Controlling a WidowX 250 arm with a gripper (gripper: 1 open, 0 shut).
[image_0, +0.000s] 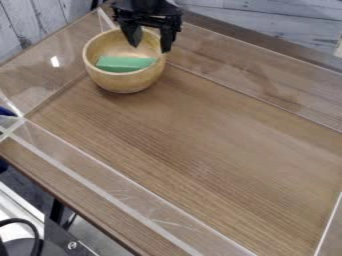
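A wooden bowl (124, 81) sits on the wooden table at upper left, with a green object (124, 63) lying inside it. My dark gripper (147, 38) is at the top, over the bowl's back, its fingers pointing down and apart; nothing clear shows between them.
The wooden table (214, 150) is clear to the right and in front of the bowl. A pale plank wall (267, 20) stands behind. A black cable lies at the lower left corner.
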